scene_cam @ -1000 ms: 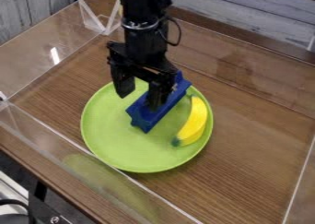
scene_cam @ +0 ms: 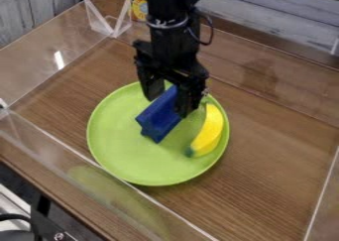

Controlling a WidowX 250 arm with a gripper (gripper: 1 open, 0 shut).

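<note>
My black gripper (scene_cam: 167, 78) hangs open over the upper part of a green plate (scene_cam: 130, 152), its fingers around or just above a blue block (scene_cam: 161, 120). I cannot tell whether they touch it. The block lies slanted on the plate, left of a yellow banana (scene_cam: 208, 130), which rests at the plate's right side. The block's upper end is partly hidden by the gripper.
Bare wooden surface (scene_cam: 260, 185) surrounds the plate, with free room to the right. A clear plastic wall runs along the left. A small yellow object (scene_cam: 138, 7) sits at the top behind the arm.
The gripper has moved slightly to the right and its fingers now stand farther right over the plate. More of the blue block's lower part shows. The plate and banana look unmoved.
</note>
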